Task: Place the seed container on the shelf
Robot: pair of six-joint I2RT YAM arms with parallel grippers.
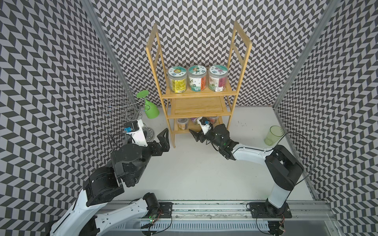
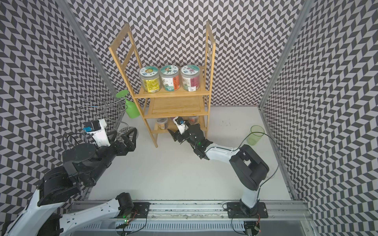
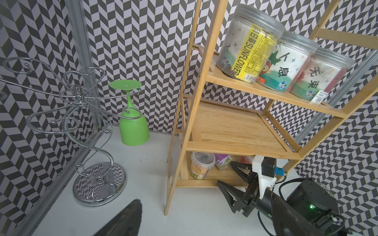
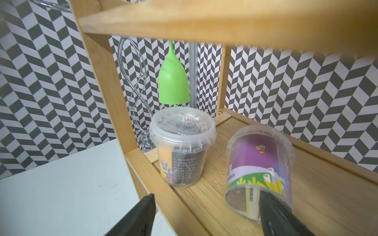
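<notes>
On the wooden rack's bottom board a clear container with dark contents stands upright at the left, and a purple-labelled container lies tilted on its side beside it. My right gripper is at the front of that board, fingers apart on either side of the space before the containers, holding nothing. My left gripper hangs open at left front of the rack. Three large seed jars stand on the top board; the middle board is bare.
A wire stand with an upturned green goblet hanging from it stands left of the rack; a green glass is at the right. The rack's post and the middle board's front edge frame the bottom opening. The front table is clear.
</notes>
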